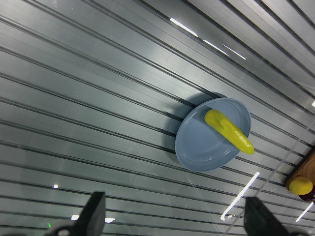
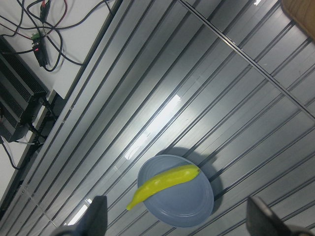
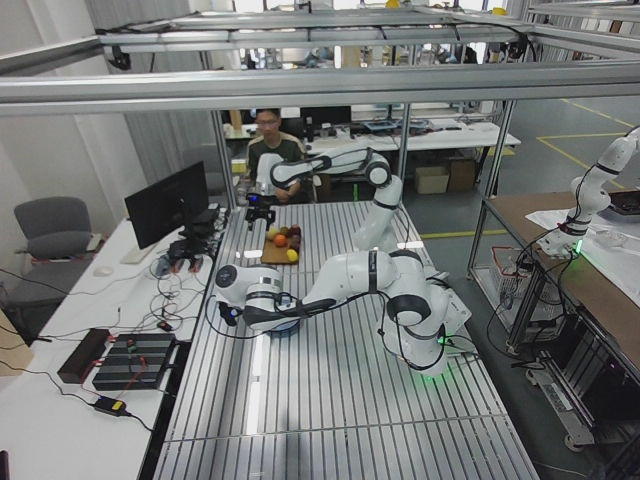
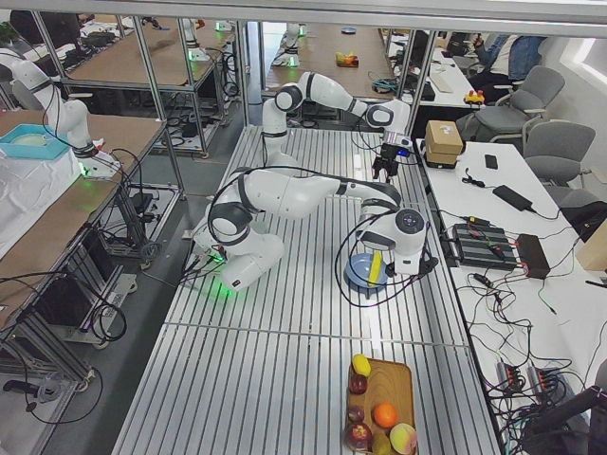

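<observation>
A yellow elongated item (image 1: 229,132), like a banana or pepper, lies on the blue plate (image 1: 199,150), seen in both wrist views. My left gripper (image 3: 229,312) hangs above the metal table, off to one side of the plate. My right gripper (image 3: 258,214) is raised toward the table's far end in the camera left view. Both grippers' fingers stand wide apart at the lower edge of their wrist views, nothing visible between them. A wooden board (image 4: 396,379) with several fruits lies at one end of the table.
The slatted metal table (image 4: 247,398) has free room around the plate. A white desk (image 3: 60,420) with electronics and cables runs alongside. A person (image 3: 270,150) sits beyond the far end.
</observation>
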